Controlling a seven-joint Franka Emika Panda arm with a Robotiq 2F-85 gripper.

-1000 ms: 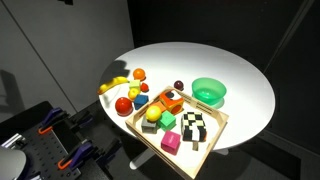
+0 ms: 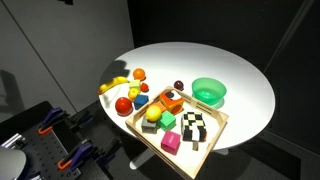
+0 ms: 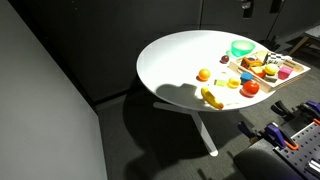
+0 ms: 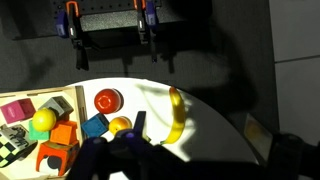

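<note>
High over the round white table [image 2: 150, 60], my gripper stands open, its two dark, blurred fingers far apart at the bottom of the wrist view. Nothing shows between them. The fingertips also enter at the top of exterior view 2. Below lies a yellow banana [image 4: 177, 115] near the table's edge. Close by are a red tomato-like ball [image 4: 108, 101], a blue cube [image 4: 95, 125] and a yellow lemon-like piece [image 4: 119, 125]. A wooden tray [image 2: 188, 158] holds a yellow ball [image 2: 153, 114], a green cube [image 2: 168, 121], a pink cube [image 2: 171, 142] and a checkered block [image 2: 193, 125].
A green bowl [image 2: 209, 92] sits behind the tray, with a dark red ball [image 2: 179, 84] beside it. An orange [image 2: 139, 74] lies farther back from the banana. Clear tabletop stretches across the back. Clamps [image 2: 75, 157] stand by the robot base.
</note>
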